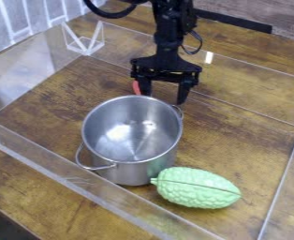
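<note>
My black gripper (164, 84) hangs in the upper middle, open, its fingers low over a small red object (137, 87) just behind the pot, which it partly covers. A large steel pot (129, 141) with side handles stands in the middle of the wooden surface. A green bumpy vegetable, like a bitter melon (195, 189), lies at the pot's front right. Whether the fingers touch the red object I cannot tell.
Clear plastic walls border the wooden surface (47, 98). A white wire-like piece (83, 39) stands at the upper left edge. The wood to the right and left of the pot is clear.
</note>
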